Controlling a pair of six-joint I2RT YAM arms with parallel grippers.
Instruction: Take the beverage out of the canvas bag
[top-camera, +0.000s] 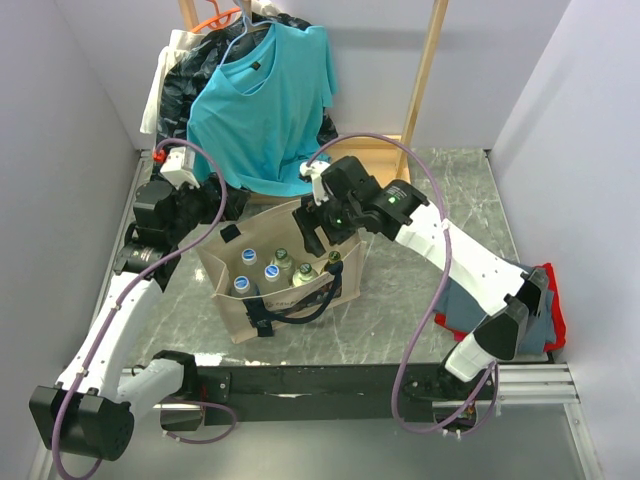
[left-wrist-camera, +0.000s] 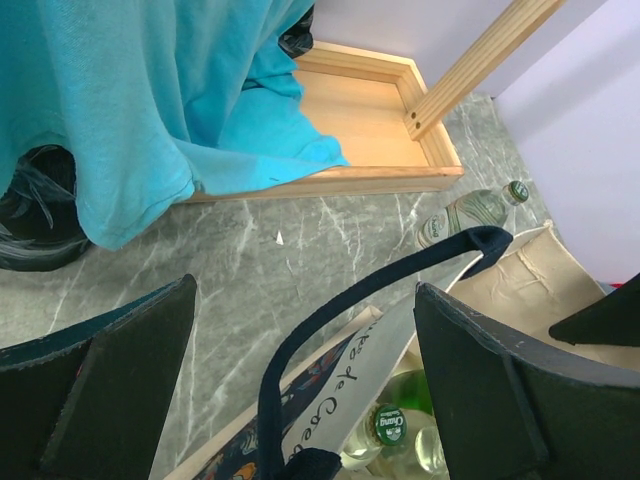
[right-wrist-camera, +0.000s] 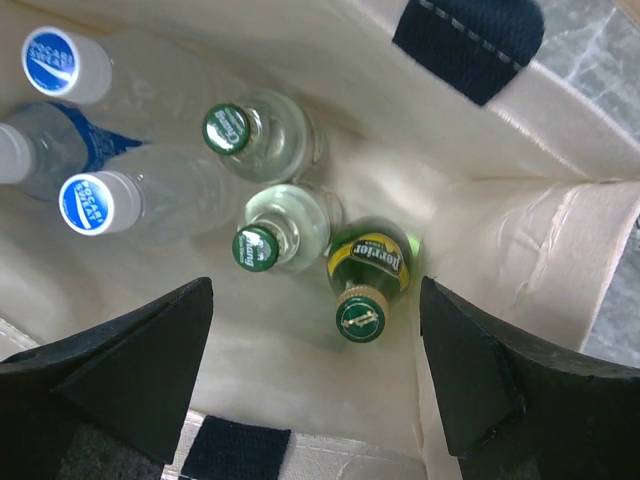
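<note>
A beige canvas bag (top-camera: 230, 300) holds several bottles: blue-capped clear ones (right-wrist-camera: 92, 200), green-capped clear ones (right-wrist-camera: 285, 230) and a darker green bottle with a yellow label (right-wrist-camera: 370, 270). My right gripper hangs open over the bag, pointing down toward the green bottle, nothing between its fingers. My left gripper is open at the bag's left rear, above its rim and handle; the handle shows between the fingers in the left wrist view, and I cannot tell if it is within them.
A turquoise shirt (top-camera: 255, 110) hangs on a wooden rack behind the bag. A clear bottle (left-wrist-camera: 465, 215) stands outside the bag near the rack's base. Folded grey and red cloths (top-camera: 540, 310) lie at right. Grey counter is free around the bag.
</note>
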